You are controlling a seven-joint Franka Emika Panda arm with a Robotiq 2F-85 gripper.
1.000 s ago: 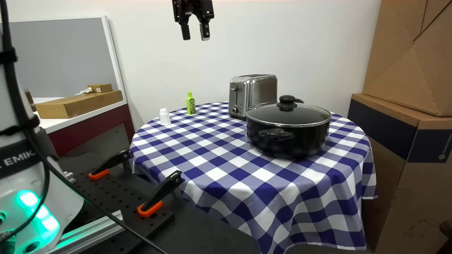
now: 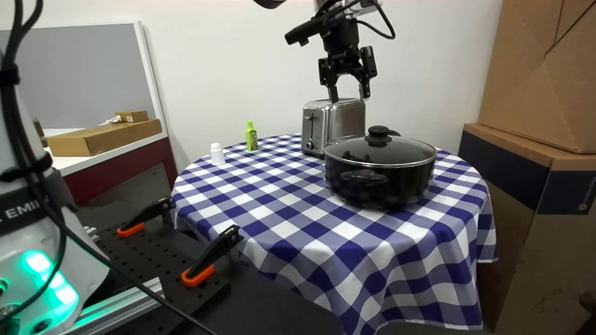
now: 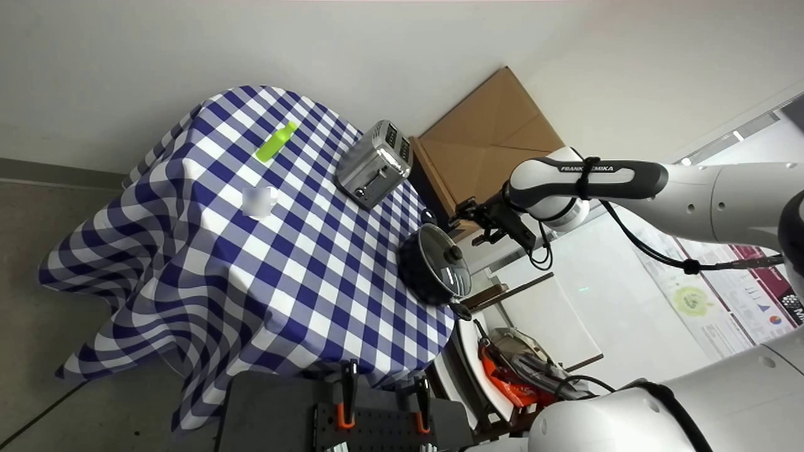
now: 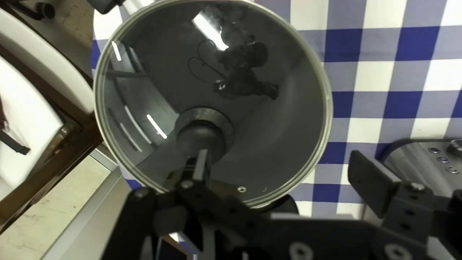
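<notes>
A black pot (image 2: 375, 187) with a glass lid (image 2: 346, 151) on it stands at the right of the table. The lid's black knob (image 2: 378, 134) rises from its centre. My gripper (image 2: 349, 96) is open, high over the table and above the pot, touching nothing. Looking down in the wrist view, the lid (image 4: 277, 130) fills the middle, and the knob (image 4: 201, 138) lies just beyond one finger (image 4: 201, 167). The other finger (image 4: 374, 182) is off to the right, over the cloth beside the pot. Between the fingers there is nothing held.
A steel toaster (image 2: 334, 123) stands close behind the pot. Farther left are a green bottle (image 2: 252, 137) and a small white object (image 2: 216, 154). Cardboard boxes (image 2: 525, 245) rise to the right of the table. The checked cloth (image 2: 262, 195) is bare at front left.
My gripper has come down and moved right, from high over the table's left-middle to above the pot and toaster. The objects on the table have not moved.
</notes>
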